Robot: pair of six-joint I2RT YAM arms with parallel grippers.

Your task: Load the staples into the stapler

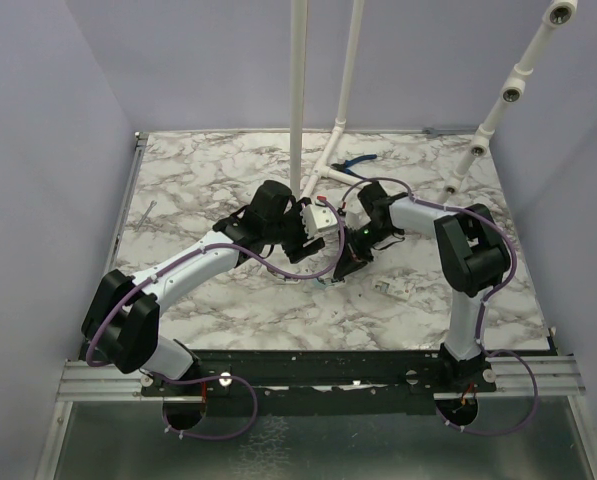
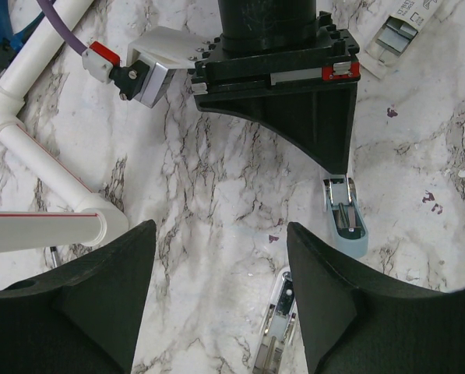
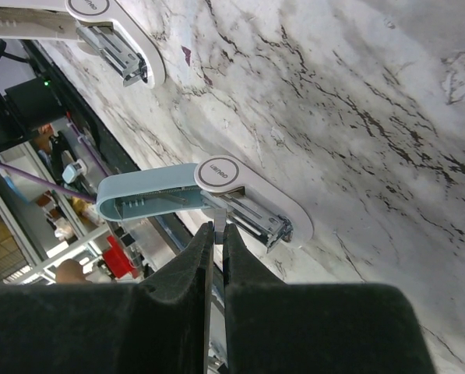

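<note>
The light-blue and white stapler (image 3: 251,195) lies swung open on the marble, its metal magazine (image 3: 257,220) bare. My right gripper points down at the magazine's inner end. Its fingertips are nearly together, with a small pale-grey piece, seemingly a staple strip (image 3: 220,223), at their tips. Whether the strip touches the magazine cannot be told. In the left wrist view, the right fingers stand just over the back of the stapler (image 2: 349,238). My left gripper is open and empty, above the table left of the stapler.
A second, white stapler (image 2: 275,327) lies open beside the first. The opened staple pack (image 2: 399,31) rests farther right. White pipes (image 2: 45,156) and blue-handled pliers (image 2: 12,39) occupy the back. Bare marble surrounds the stapler's right side.
</note>
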